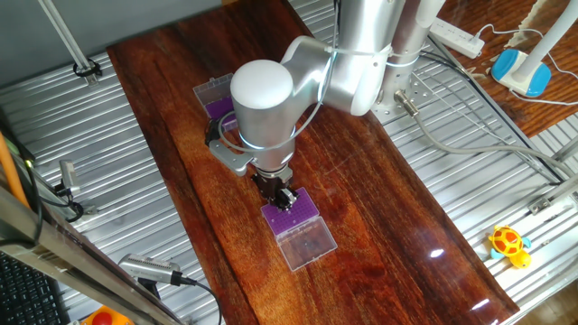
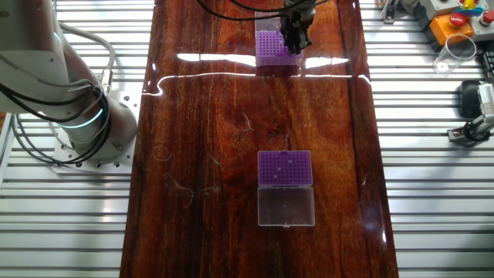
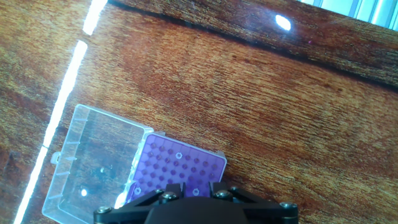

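A purple rack (image 1: 297,215) with a grid of holes sits in a clear box, its transparent lid (image 1: 306,245) folded open flat on the table. My gripper (image 1: 287,200) points down over this rack. In the wrist view, the fingertips are apart above the rack's edge (image 3: 186,163); the gripper is open. A small pale ring (image 3: 196,191) shows in the rack in the gap between them, and others lie elsewhere in the grid. Whether the fingertips touch anything cannot be told. A second purple rack (image 2: 284,167) with its clear lid (image 2: 285,207) open lies farther along the table, holding a few pale spots.
The glossy wooden table (image 2: 208,123) is bare between the two boxes. Beyond its edge, a clear cup (image 2: 455,54) and a control box (image 2: 454,29) stand on the slatted metal surface. A toy turtle (image 1: 508,242) sits off the table, at right.
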